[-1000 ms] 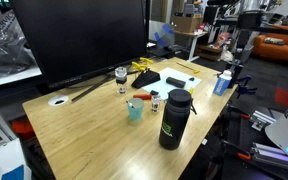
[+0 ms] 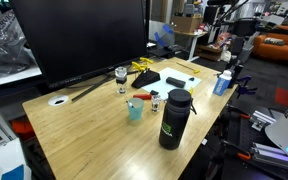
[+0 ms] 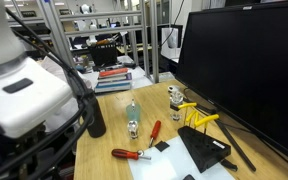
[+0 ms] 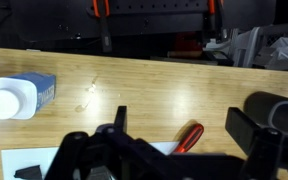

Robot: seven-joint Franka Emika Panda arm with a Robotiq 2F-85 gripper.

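Observation:
My gripper is open, its dark fingers spread wide over the wooden table with nothing between them. A white-capped bottle stands apart from it, at the left of the wrist view; exterior view 1 shows this pale bottle near the table's right edge. Close to the right finger lies a red-handled tool. The black tumbler stands upright at the table's front edge, with a teal cup behind it to the left.
A large monitor lines the back. White paper bears a black block, near yellow hex keys in a black stand. A clear container stands near the monitor. The table's left part is mostly free.
At the upper right of exterior view 1, the arm has shifted slightly to the left. The table objects look unmoved.

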